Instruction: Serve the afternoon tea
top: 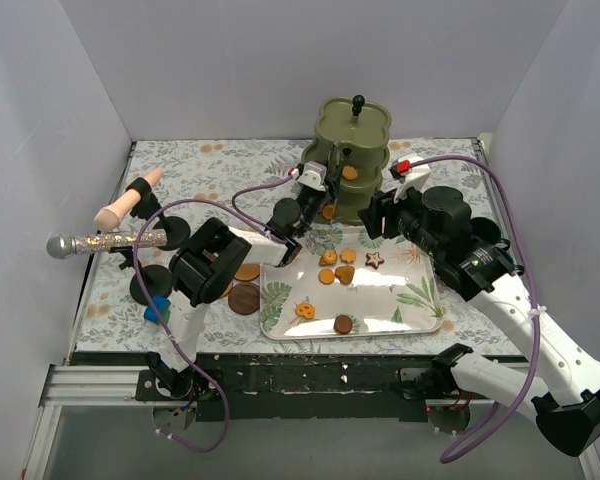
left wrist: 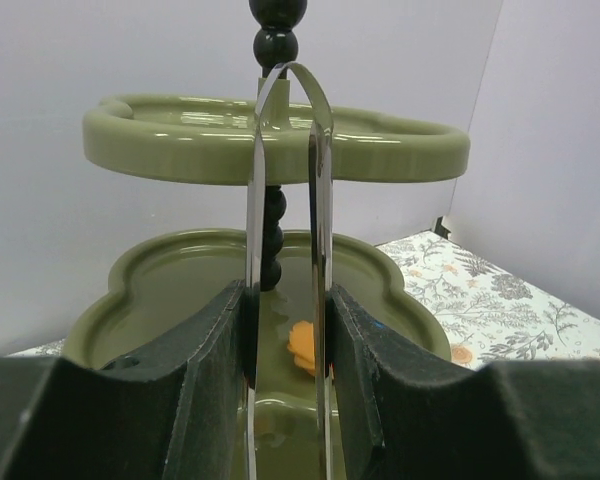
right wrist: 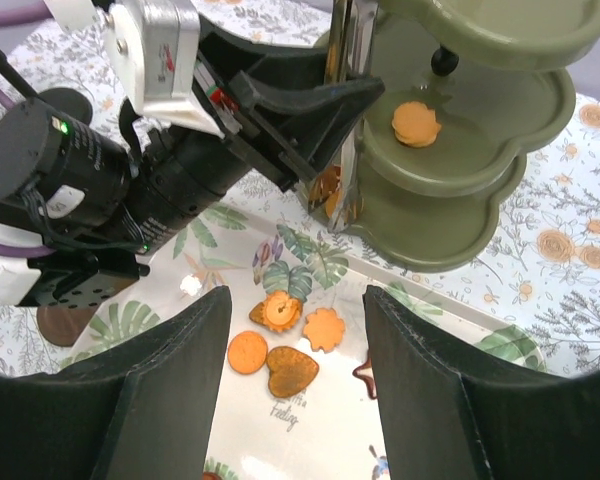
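A green three-tier stand [top: 352, 128] stands at the back, an orange cookie [right wrist: 416, 123] on its middle tier. My left gripper is shut on metal tongs [left wrist: 322, 172], held upright at the stand's front left. In the right wrist view their lower end is at the bottom tier, by an orange piece [right wrist: 330, 183]; whether they grip it is hidden. My right gripper [top: 380, 212] is open above the tray [top: 390, 310], nothing between its fingers. Several cookies, including a heart [right wrist: 292, 378] and a star [top: 374, 260], lie on the tray.
Round wooden coasters [top: 244, 298] lie left of the tray. A rolling pin [top: 125, 200] and a glittery rod [top: 105, 244] rest on black holders at the left. Dark items sit behind my right arm. Walls bound the table at back and sides.
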